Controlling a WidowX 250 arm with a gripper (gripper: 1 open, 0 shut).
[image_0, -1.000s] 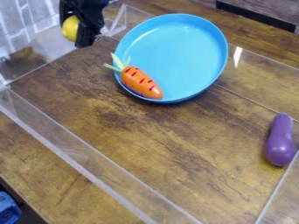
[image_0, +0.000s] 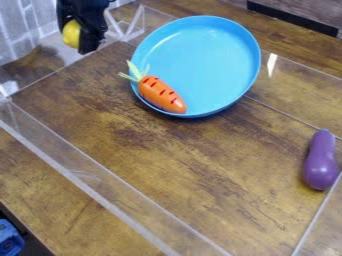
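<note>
My dark gripper (image_0: 83, 32) is at the top left of the camera view, shut on a yellow object (image_0: 71, 33), only partly visible, above the clear-edged area left of the plate. A blue plate (image_0: 207, 60) lies at the upper middle, with an orange carrot (image_0: 160, 94) resting on its lower left part. A purple eggplant (image_0: 319, 160) lies on the wooden surface at the right.
Clear plastic edges (image_0: 100, 200) border the wooden table (image_0: 174, 180). A blue object (image_0: 7, 240) is partly visible at the bottom left. The middle and lower table is clear.
My gripper has moved left with the yellow object, away from the plate. The plate, carrot and eggplant have not moved.
</note>
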